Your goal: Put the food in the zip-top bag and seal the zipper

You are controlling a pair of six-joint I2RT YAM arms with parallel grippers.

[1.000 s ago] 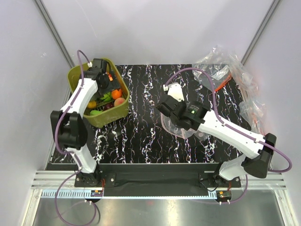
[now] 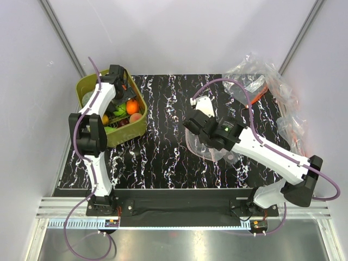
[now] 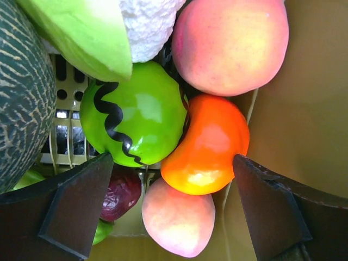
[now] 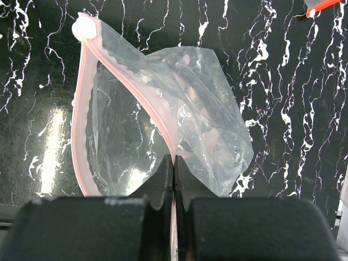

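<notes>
In the left wrist view, my left gripper is open inside the basket, its fingers on either side of a shiny green fruit [image 3: 144,117] with a dark zigzag mark and an orange fruit [image 3: 209,141]. Nothing is clamped there. The clear zip top bag [image 4: 217,98] lies on the table with its pink zipper parted into a wide mouth. My right gripper is shut on one pink zipper edge of the bag, which runs down between the fingertips. From above, the right arm hides part of the bag.
The olive basket [image 2: 136,129] at left also holds peaches [image 3: 231,46], a ridged melon [image 3: 22,92] and a dark red fruit [image 3: 120,193]. More clear bags [image 2: 293,130] line the right wall. Dark table [image 2: 166,141] lies clear between basket and open bag.
The left arm has reached lower and farther back into the basket, and the basket has slid a little to the left. My right gripper has shifted slightly right with the bag edge.
</notes>
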